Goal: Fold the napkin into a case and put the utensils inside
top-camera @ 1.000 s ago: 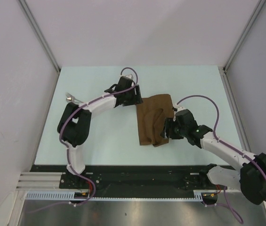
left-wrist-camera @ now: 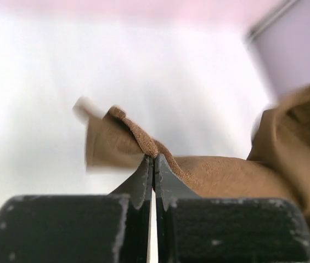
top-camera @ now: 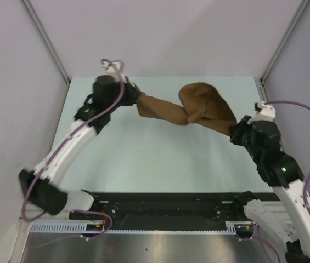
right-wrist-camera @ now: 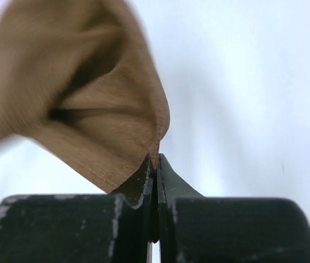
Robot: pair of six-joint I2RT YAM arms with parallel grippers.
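Note:
The brown napkin [top-camera: 165,109] is stretched crosswise between my grippers, bunched into folds on its right half. My left gripper [top-camera: 133,94] is shut on its left end; in the left wrist view a hemmed edge of the napkin [left-wrist-camera: 128,131] runs into the shut fingertips [left-wrist-camera: 153,159]. My right gripper [top-camera: 237,131] is shut on the right end, and in the right wrist view the cloth [right-wrist-camera: 111,109] narrows into its closed fingertips [right-wrist-camera: 154,160]. The utensils are not visible in the top view now, where my blurred left arm covers the left side.
The pale table top [top-camera: 160,164] is bare in front of the napkin. A dark edge strip [top-camera: 160,203] runs along the front. Light walls rise at the back and both sides.
The napkin has been gripped, raised and stretched sideways from lying lengthwise. My left gripper moved left, my right gripper right and up in the view.

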